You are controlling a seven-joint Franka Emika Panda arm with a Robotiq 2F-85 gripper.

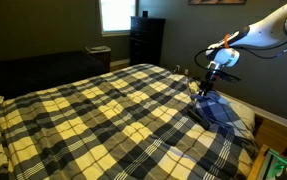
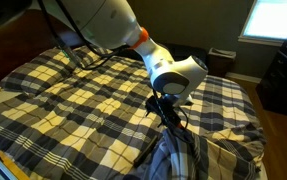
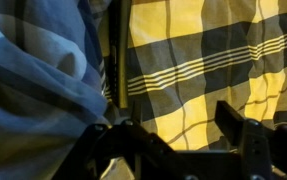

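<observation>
A rumpled blue cloth (image 1: 223,112) lies on the near right part of the plaid-covered bed. In the second exterior view the cloth (image 2: 178,158) is bunched right below my gripper (image 2: 171,122). My gripper (image 1: 203,91) points down at the cloth's far end. In the wrist view the blue cloth (image 3: 33,90) fills the left side, beside the left finger. A wide gap separates the fingers (image 3: 245,138), with plaid bedding beneath it and no cloth visible between them. Whether the left finger touches the cloth cannot be told.
The plaid bedspread (image 1: 103,115) spreads wide and mostly clear to the left. A narrow dark strip (image 3: 119,50) runs along the cloth's edge in the wrist view. A dark dresser (image 1: 147,42) stands beyond the bed.
</observation>
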